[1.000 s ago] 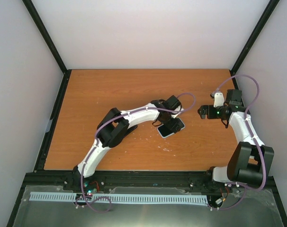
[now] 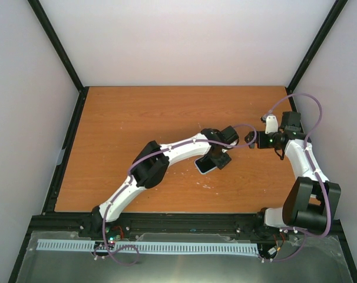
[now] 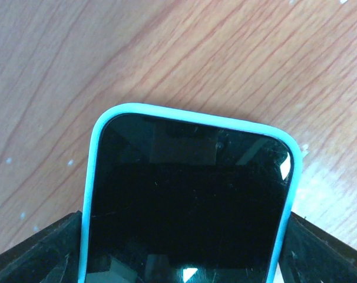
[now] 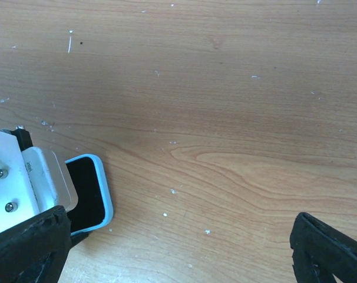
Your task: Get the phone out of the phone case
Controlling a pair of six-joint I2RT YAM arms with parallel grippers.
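The phone point(image 3: 190, 194) lies face up in its light blue case point(image 3: 208, 117), the dark screen filling the middle of the left wrist view. My left gripper straddles it, one finger point(image 3: 52, 247) along each long side, part open, with both fingers at or very near the case's edges. Whether they press on it cannot be told. From above, the left hand hides the phone's far right part. In the right wrist view, the case point(image 4: 105, 188) shows at left, beside the left hand. My right gripper is open and empty, off to the right.
Bare wooden table point(image 2: 137, 118) surrounds the phone on all sides, with small white specks near it. The left arm point(image 2: 184, 150) reaches across the table's middle. Clear space separates the right gripper from the phone.
Over the last second my left hand has shifted right along the phone toward its far right end, and its fingers now flank it there. The right arm has stayed still.
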